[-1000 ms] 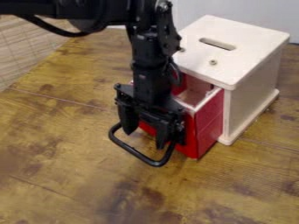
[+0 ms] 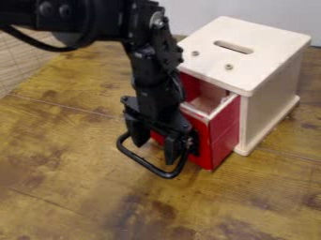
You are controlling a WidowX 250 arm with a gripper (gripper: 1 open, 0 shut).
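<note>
A white cabinet [image 2: 269, 84] with a slotted top stands at the right. Its red drawer [image 2: 220, 131] is pulled out partway, showing a pale interior. My black gripper [image 2: 163, 141] is low at the front left of the drawer, against it, and hides part of the red front. The drawer's black handle loops below the gripper. Whether the fingers are open or shut, or on anything, cannot be made out against the dark body.
The wooden floor [image 2: 75, 178] is clear to the left and in front. A tiled patch lies at the upper left, and a pale wall stands behind the cabinet.
The arm and gripper have shifted very slightly; the drawer and cabinet look the same.
</note>
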